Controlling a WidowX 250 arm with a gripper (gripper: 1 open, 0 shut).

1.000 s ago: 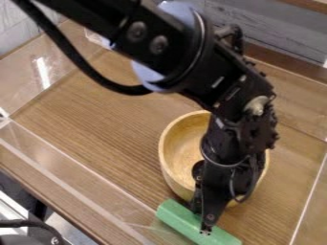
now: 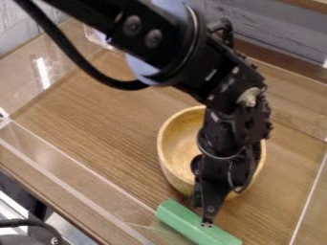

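Note:
My black gripper [image 2: 220,191] reaches down in front of a pale yellow bowl [image 2: 177,144], hiding much of it. Its fingers hang low by the bowl's near side, just above a green bar-shaped object [image 2: 194,227] that lies at the bottom edge of the view. Whether anything is between the fingertips is hard to make out.
The wooden table [image 2: 96,124] is clear to the left of the bowl. A transparent plastic edge runs along the left and front. A white wall stands at the back, and a black cable shows at the lower left.
My gripper has risen a little and shifted slightly away from the viewer over the last second. The bowl has shifted slightly away from the viewer too, while the green object looks about the same.

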